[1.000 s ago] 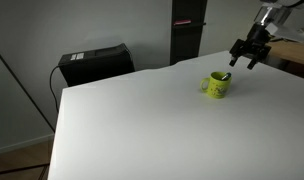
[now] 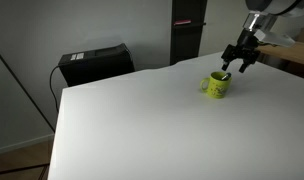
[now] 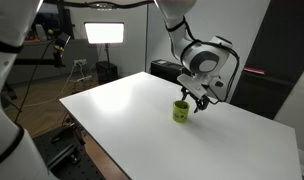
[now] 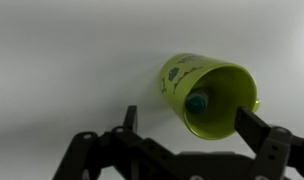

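Observation:
A yellow-green mug point(image 2: 215, 88) with a dark pattern stands upright on the white table, its handle on the left in exterior view 1. Inside it is a small object with a teal end point(image 4: 197, 102), best seen in the wrist view; a pale end point(image 2: 225, 76) shows above the rim from outside. My gripper point(image 2: 235, 62) is open with nothing held, just above the mug and slightly to its right in exterior view 1. In exterior view 2 the gripper point(image 3: 192, 98) hangs close by the mug point(image 3: 180, 112). From the wrist, the mug's mouth lies between and beyond the fingers.
The white table point(image 2: 132, 125) is broadly clear around the mug. A black box-shaped device point(image 2: 96, 65) sits at its back left in exterior view 1, and a dark panel point(image 2: 188, 28) stands behind the back edge.
My gripper has come left and slightly down in exterior view 1, nearer to the mug. The mug and the object in it have stayed put.

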